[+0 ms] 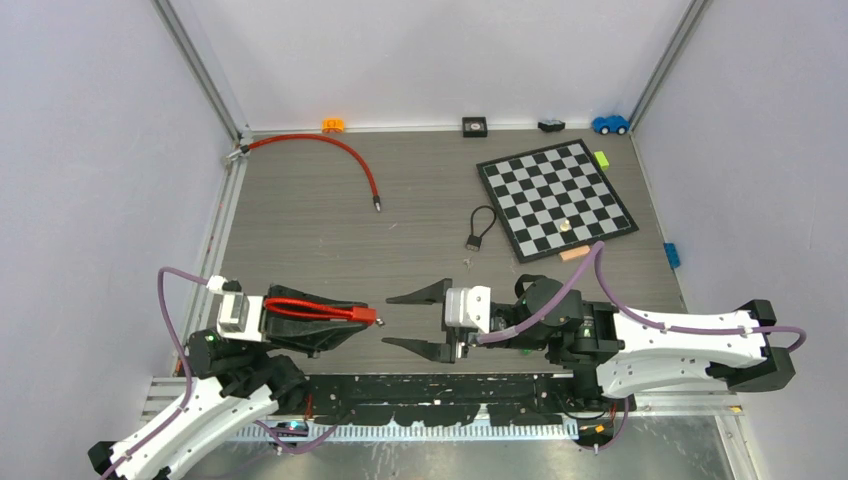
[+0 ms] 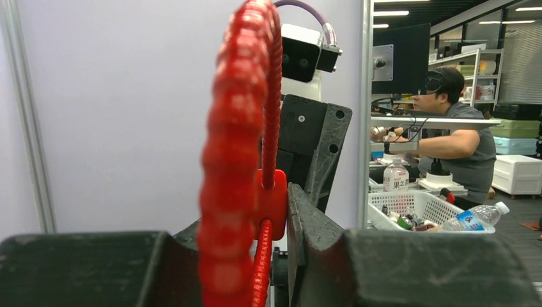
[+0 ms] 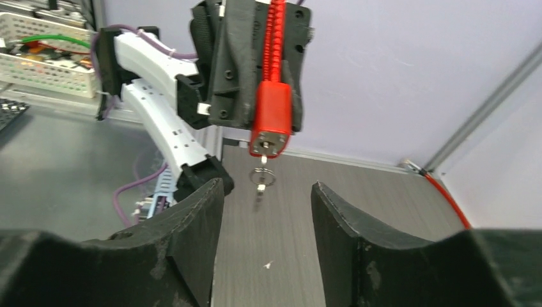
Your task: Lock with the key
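A red lock body point(image 1: 362, 314) on a looped red cable point(image 1: 305, 303) is gripped in my left gripper point(image 1: 352, 316), its fingers around it; in the left wrist view the cable point(image 2: 233, 160) fills the middle. A key point(image 3: 261, 188) on a ring sticks out of the red body point(image 3: 272, 109), seen in the right wrist view. My right gripper point(image 1: 400, 323) faces it from the right, open with nothing between its fingers, a short distance from the key.
A chessboard point(image 1: 555, 200), a black cable lock point(image 1: 473, 242) and a red hose point(image 1: 340, 145) lie on the table behind the grippers. The central table is mostly clear.
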